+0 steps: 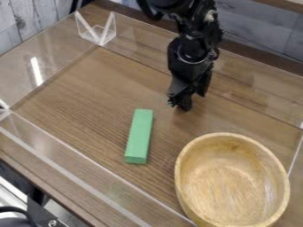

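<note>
A green block (pixel 140 136) lies flat on the wooden table, lengthwise front to back, left of the tan bowl (pixel 232 183). My black gripper (pixel 182 99) is low over the table behind and to the right of the block, apart from it. Its fingers are dark and small in view, and I cannot tell how far open they are.
A clear plastic object (pixel 97 28) stands at the back left near the table's edge. Apart from the green block and the clear plastic object, the left and middle of the wooden table (pixel 71 106) are clear, as is the right side behind the bowl.
</note>
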